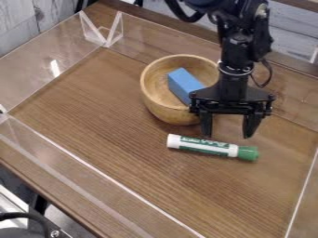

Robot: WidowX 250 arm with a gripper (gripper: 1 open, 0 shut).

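Observation:
My black gripper (230,119) hangs from above on the right side, open, its two fingers pointing down just behind a white tube with green label and green end (199,146) lying on the wooden table. A wooden bowl (158,93) stands behind and left of the gripper, partly hidden by it, holding a blue block (183,82).
The wooden table (87,121) is clear at the left and front. A low rim runs along its back and left edges, with a pale translucent fixture (102,30) at the back left. Cables show at the lower left corner.

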